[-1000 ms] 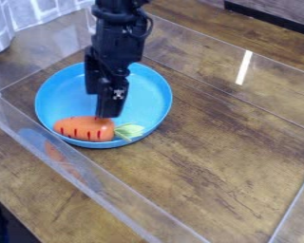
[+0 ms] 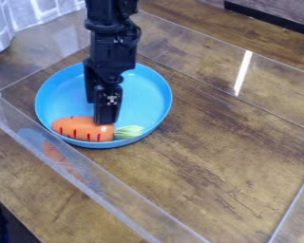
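Note:
A toy carrot (image 2: 81,128) with an orange body, dark stripes and a pale green top lies in a blue round dish (image 2: 152,100). My black gripper (image 2: 100,112) reaches down from the top into the dish, with its tips just above the carrot's body, near the upper side of it. My gripper is seen end-on and dark; it stands open, and whether the tips touch the carrot is hard to tell.
Clear plastic walls (image 2: 250,66) surround the wooden table (image 2: 212,166). White crumpled material sits at the top left. The table to the right of the dish is bare.
My gripper has moved a little left and down toward the carrot. The carrot and dish look unmoved.

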